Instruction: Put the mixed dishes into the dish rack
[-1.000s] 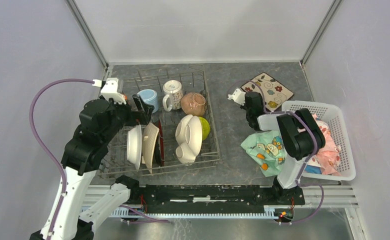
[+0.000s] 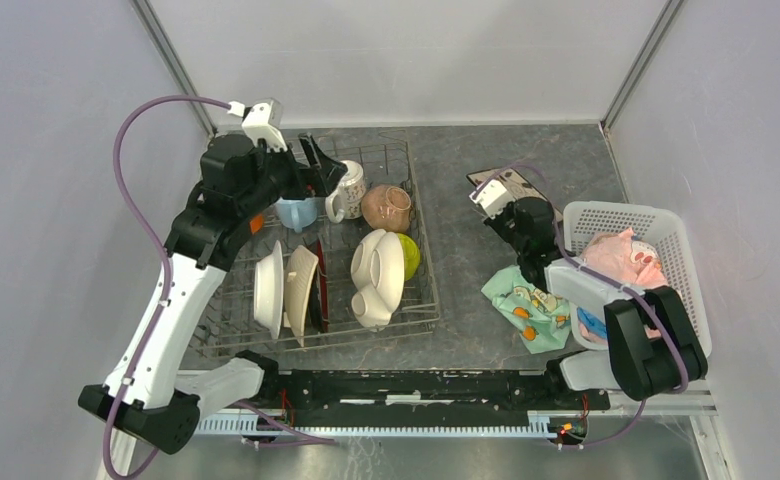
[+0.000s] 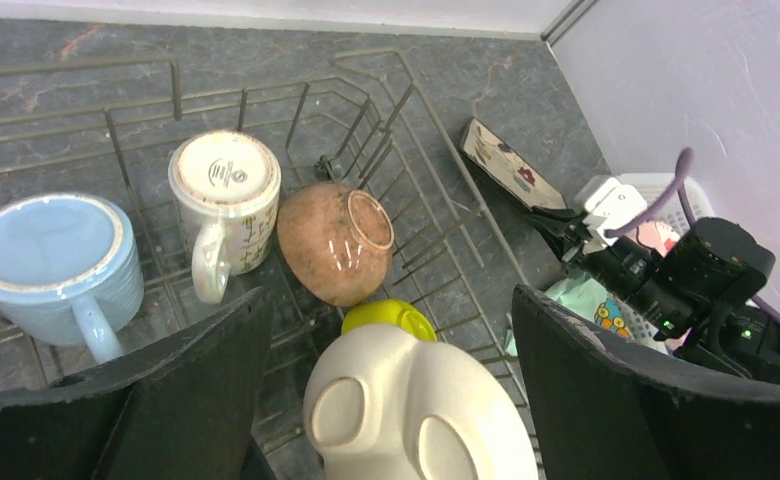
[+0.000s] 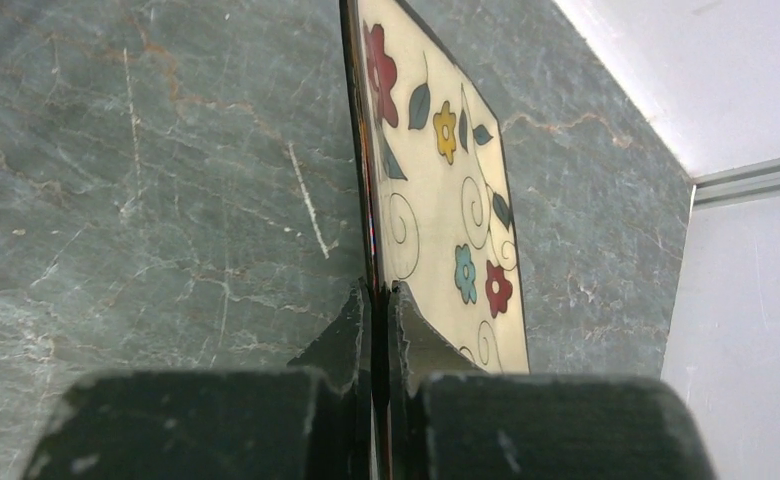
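Observation:
In the top view my left gripper (image 2: 322, 168) hangs open above the rack's (image 2: 414, 180) back part, over mugs: a blue mug (image 3: 51, 260) and a white patterned mug (image 3: 224, 195). Beside them are a brown bowl (image 3: 328, 245), a lime-green dish (image 3: 386, 316) and white dishes (image 2: 381, 270). At the rack's front stand white and beige plates (image 2: 299, 285). Right of the rack, my right gripper is shut on the edge of a square cream flowered plate (image 4: 451, 200), which is tilted up from the counter; whether it still touches the counter is unclear.
A white basket (image 2: 681, 250) holding pink and blue cloths stands at the right, with a green patterned cloth (image 2: 521, 310) on the counter beside it. Walls border the back and sides. Bare counter lies between rack and basket.
The flowered plate has gone from flat to tilted up in my right gripper, whose arm has shifted right. My left arm has moved toward the back and right over the rack.

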